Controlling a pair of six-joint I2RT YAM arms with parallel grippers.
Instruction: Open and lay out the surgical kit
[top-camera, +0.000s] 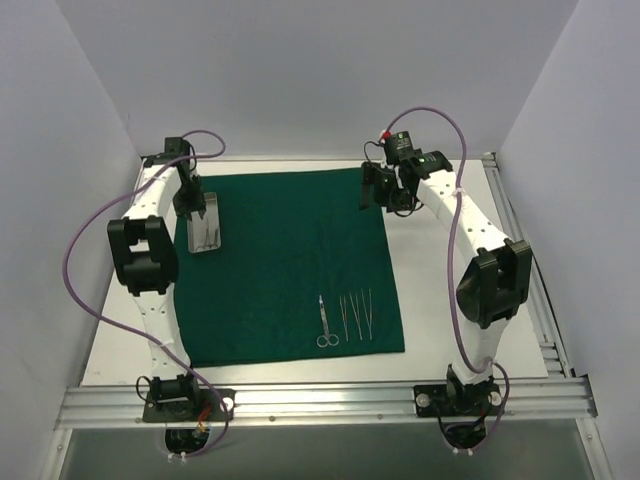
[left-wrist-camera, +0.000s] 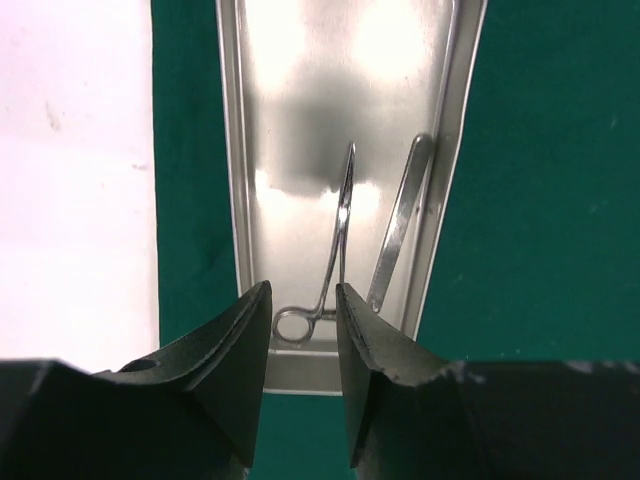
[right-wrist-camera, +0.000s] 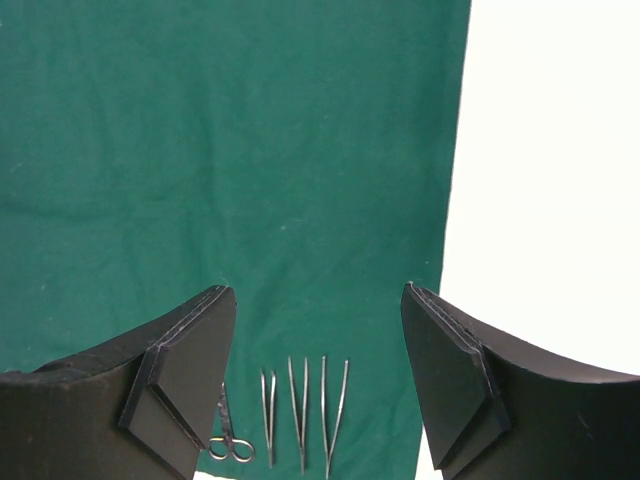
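Observation:
A steel tray (left-wrist-camera: 300, 80) lies at the cloth's left side, holding scissor-like forceps (left-wrist-camera: 294, 325) and a flat handled instrument (left-wrist-camera: 398, 220). My left gripper hangs over the tray's near end, fingers part open, nothing visible between them. My right gripper stands open high over the upper right of the green cloth (top-camera: 280, 240), empty. Scissors (top-camera: 326, 336) and several slim tweezer-like instruments (top-camera: 358, 315) lie in a row at the cloth's lower right.
The middle of the cloth is bare. White table (top-camera: 450, 260) surrounds it, with grey walls at the back and sides.

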